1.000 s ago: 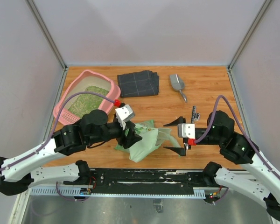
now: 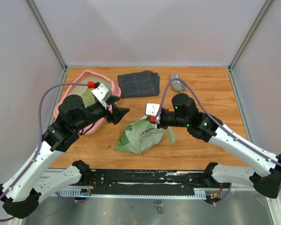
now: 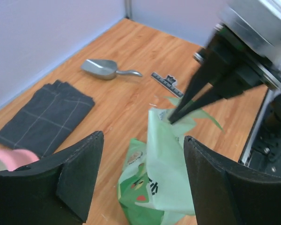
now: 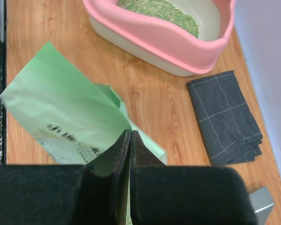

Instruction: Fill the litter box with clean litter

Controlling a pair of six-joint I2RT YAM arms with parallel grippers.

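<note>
A pale green litter bag (image 2: 138,137) stands crumpled in the middle of the table. My right gripper (image 2: 154,119) is over its top, shut, with the bag's thin top edge at its fingertips in the right wrist view; whether it pinches any is hard to tell. My left gripper (image 2: 119,110) is open, up and left of the bag, nothing between its fingers. The pink litter box (image 4: 187,44) at the left holds greenish litter (image 4: 154,11), partly hidden by the left arm in the top view.
A folded dark mat (image 2: 139,84) lies at the back, with a metal scoop (image 3: 103,68) to its right. Bare wood (image 2: 215,93) is free at the back right.
My left gripper has moved back and left, away from the bag. My right gripper has moved left and back onto the bag's top and has shut; the bag now stands more upright.
</note>
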